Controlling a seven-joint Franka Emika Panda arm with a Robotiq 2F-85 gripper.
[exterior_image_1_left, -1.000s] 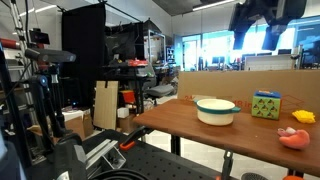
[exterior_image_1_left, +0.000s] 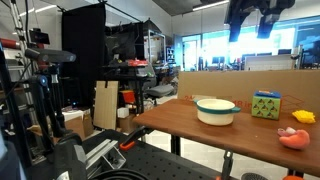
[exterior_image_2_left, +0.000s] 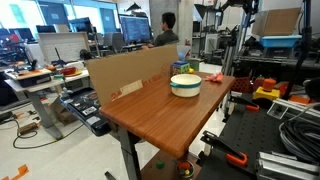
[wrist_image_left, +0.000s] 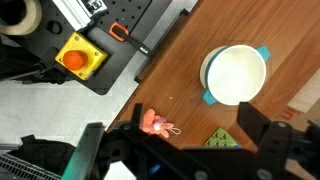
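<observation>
My open gripper (exterior_image_1_left: 249, 35) hangs high above the table in exterior view 1, with nothing between its fingers. In the wrist view the gripper spans the lower part, its dark fingers wide apart. A white bowl (exterior_image_1_left: 216, 112) with teal handles rests on the wooden table (exterior_image_1_left: 180, 121); from above, the bowl (wrist_image_left: 237, 74) looks empty. A pink toy (exterior_image_1_left: 294, 138) lies near the table's right front, and a green and blue block (exterior_image_1_left: 265, 105) stands behind it. Beyond, there is a small yellow object (exterior_image_1_left: 303, 117).
A beige panel (exterior_image_2_left: 130, 75) borders the table's far side. In the wrist view, a yellow box with a red button (wrist_image_left: 76, 62) sits off the table beside a tape roll (wrist_image_left: 17, 17). Bare tabletop (exterior_image_2_left: 150, 112) stretches away from the bowl.
The gripper has risen slightly and shifted a little left in exterior view 1, staying open. The bowl, pink toy and block have not moved.
</observation>
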